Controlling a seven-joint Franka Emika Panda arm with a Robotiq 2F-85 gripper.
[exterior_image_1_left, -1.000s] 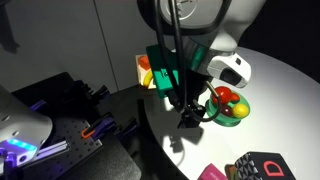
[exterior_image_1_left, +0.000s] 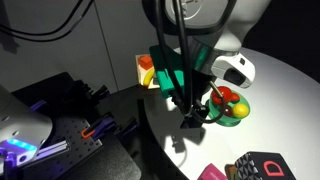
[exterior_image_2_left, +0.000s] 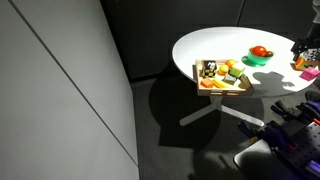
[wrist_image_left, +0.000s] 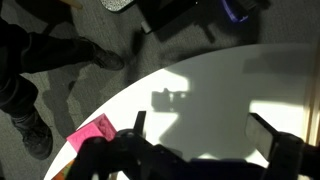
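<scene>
My gripper is open above the white table, with nothing between its fingers in the wrist view. In exterior view 1 it hangs in front of the green bowl (exterior_image_1_left: 238, 120), which holds red and yellow round pieces; the arm hides part of the bowl. That same bowl (exterior_image_2_left: 257, 60) shows whole in exterior view 2. A pink block (wrist_image_left: 92, 131) lies close to the table's edge, beyond the left finger in the wrist view.
A shallow wooden tray (exterior_image_2_left: 234, 89) of several toy foods stands at the table's edge. A black patterned box (exterior_image_1_left: 262, 166) sits near the pink block. The white tabletop (exterior_image_1_left: 190, 152) below the gripper is bare.
The hand has tilted and shifted slightly in exterior view 1 since about a second ago. The bowl, box and pink block have stayed put.
</scene>
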